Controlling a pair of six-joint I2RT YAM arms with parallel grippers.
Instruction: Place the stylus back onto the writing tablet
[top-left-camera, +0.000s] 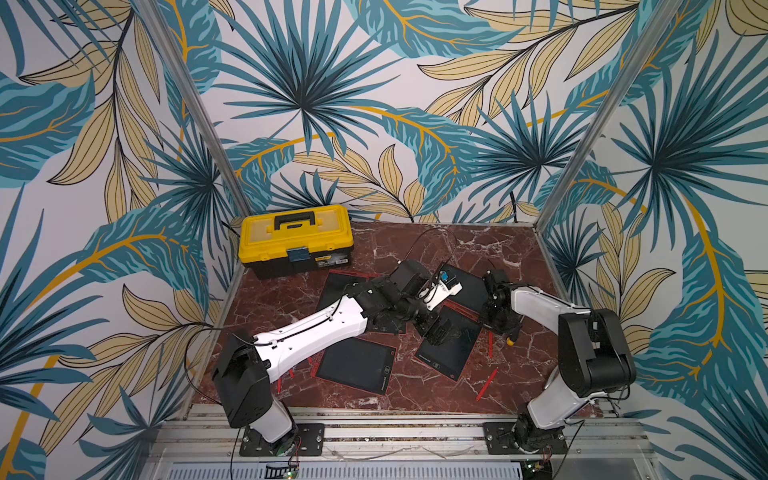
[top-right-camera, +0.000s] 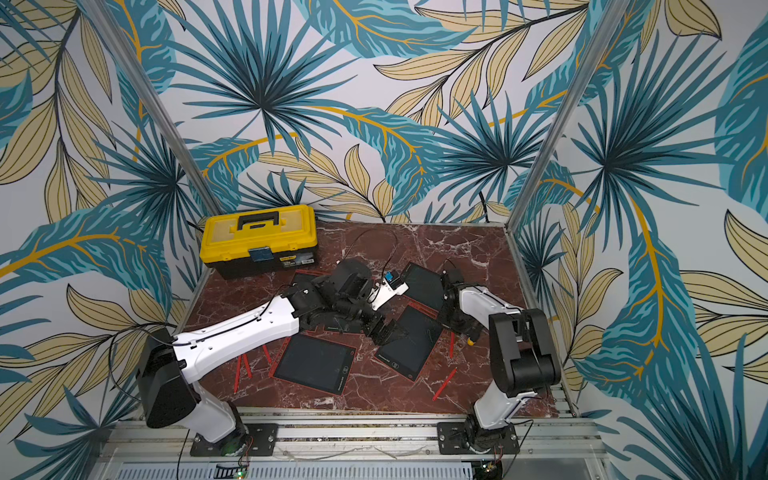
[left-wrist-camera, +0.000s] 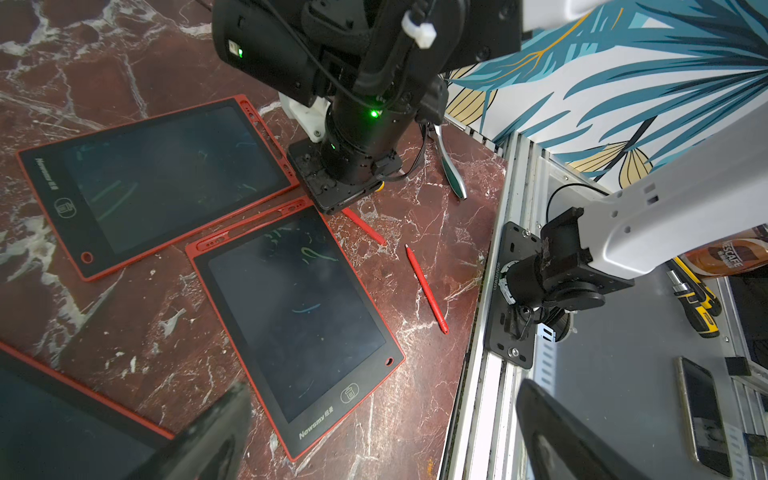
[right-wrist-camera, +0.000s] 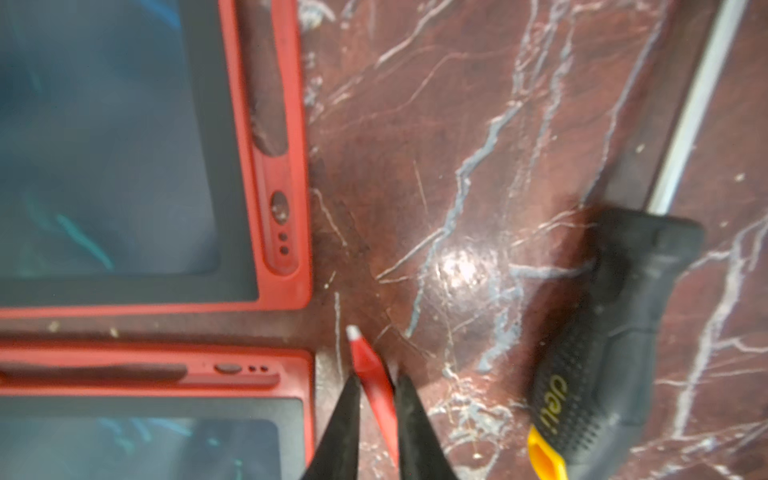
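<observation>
In the right wrist view a red stylus (right-wrist-camera: 365, 357) with a pale tip lies between the fingers of my right gripper. Those fingers stand only slightly apart, with a sliver of table showing beside the stylus; whether they touch it is unclear. Two red-framed writing tablets are close by: one with its empty pen slot (right-wrist-camera: 276, 192) on the upper left, another tablet (right-wrist-camera: 152, 448) below it. The left wrist view shows both, the nearer tablet (left-wrist-camera: 296, 312) and the farther tablet (left-wrist-camera: 160, 176). Over them my left gripper is open and empty.
A second red stylus (left-wrist-camera: 428, 289) lies loose near the front edge. A screwdriver (right-wrist-camera: 616, 328) lies right of the right gripper. The yellow toolbox (top-left-camera: 296, 237) stands at the back left. Another tablet (top-left-camera: 356, 365) lies front left, with several red styluses beside it.
</observation>
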